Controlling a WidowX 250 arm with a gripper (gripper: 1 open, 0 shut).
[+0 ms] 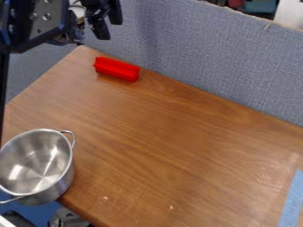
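Observation:
A long red block (117,69) lies on its side near the back left of the wooden table. My gripper (101,22) hangs at the top left, above and a little left of the block and apart from it. Its black fingers stand open, with nothing seen between them; part of the arm hides its back. A steel pot (35,164) with side handles sits at the table's lower left edge, empty.
A grey padded wall (207,58) runs along the back of the table. A blue strip (291,199) lies at the right edge. The middle and right of the tabletop are clear.

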